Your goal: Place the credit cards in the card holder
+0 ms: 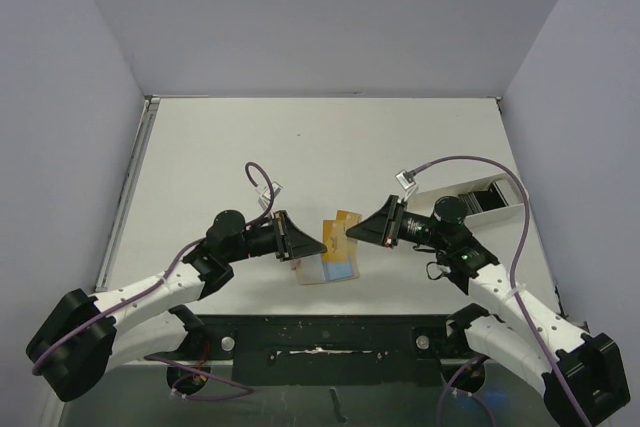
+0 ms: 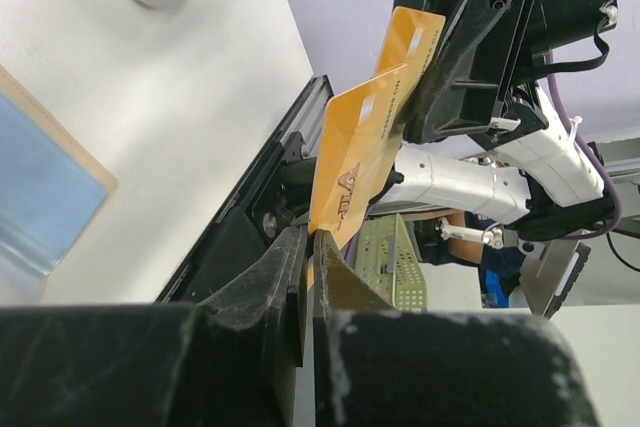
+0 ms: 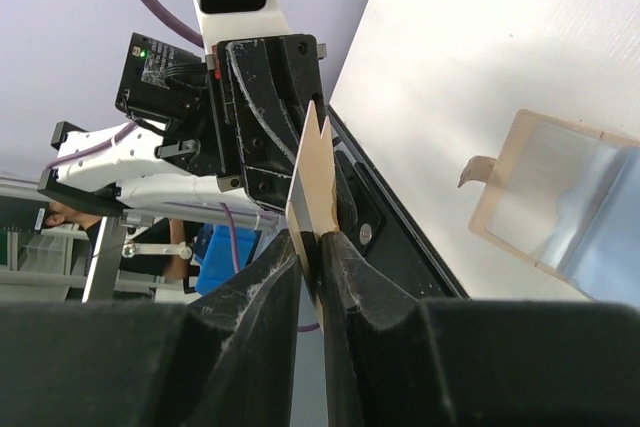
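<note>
Two yellow-orange cards hang between the grippers, fanned and partly overlapping. The nearer yellow card (image 2: 350,162) has its lower end in my left gripper, which is shut on it. Behind it, the other yellow card (image 2: 415,35) reaches to my right gripper (image 1: 352,234). In the right wrist view, that gripper's fingers (image 3: 345,267) are closed on a card seen nearly edge-on. Flat on the table below lies the card holder (image 1: 340,270), with clear and blue panels and a beige border; the arms partly cover it.
A white box (image 1: 490,215) with dark cards stands at the right side of the table, close to the right arm. The back and left of the white table (image 1: 300,137) are clear. A dark rail (image 1: 320,337) runs along the front edge.
</note>
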